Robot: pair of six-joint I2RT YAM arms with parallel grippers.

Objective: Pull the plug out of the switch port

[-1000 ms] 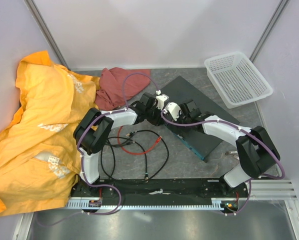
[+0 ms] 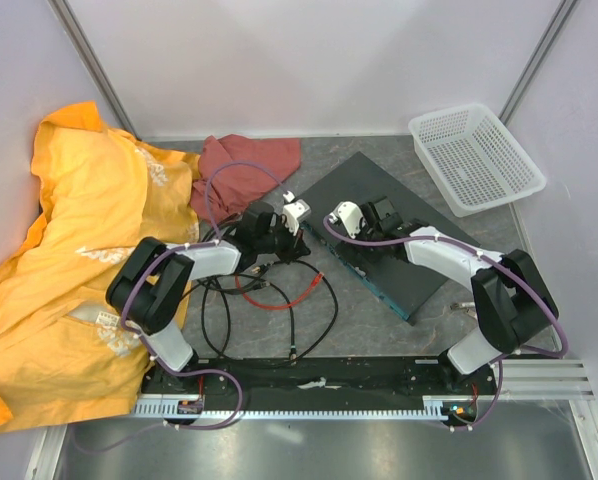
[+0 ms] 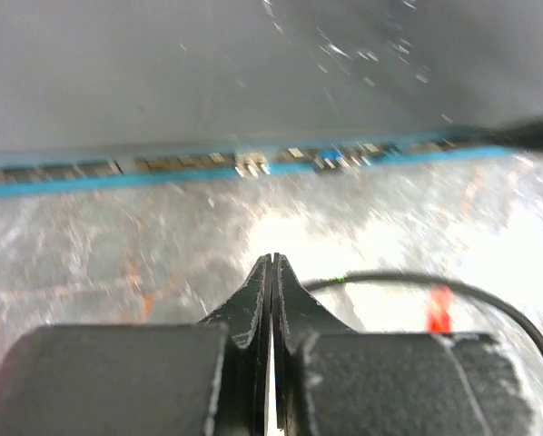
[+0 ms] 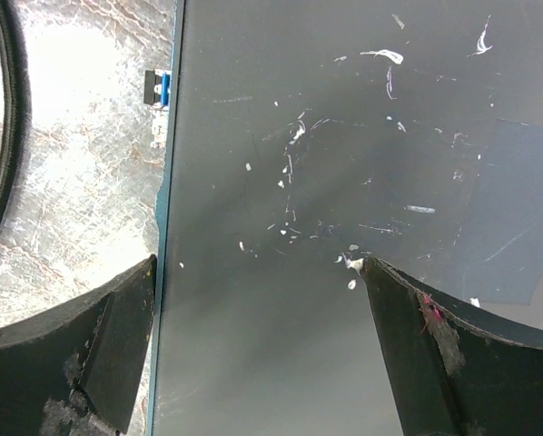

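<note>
The switch is a dark, scuffed flat box (image 2: 389, 235) with a blue edge, lying slanted on the grey floor. Along its port edge in the left wrist view sit a dark-and-blue piece (image 3: 328, 162) and a pale metallic one (image 3: 251, 164). A small black-and-blue piece (image 4: 157, 88) also sticks out from that edge in the right wrist view; whether it is the plug I cannot tell. My left gripper is shut, its tips together with nothing visible between them, apart from the edge. Above the box my right gripper stands open, one finger near the port edge.
Black cables (image 2: 334, 310) and a red one (image 2: 289, 303) loop over the floor at left. A brick-red cloth (image 2: 249, 165) and yellow cloth (image 2: 89, 230) lie further left. A white basket (image 2: 479, 160) stands at the back right.
The left arm has drawn back to the left, away from the box's port edge. The right arm and the box stay where they were.
</note>
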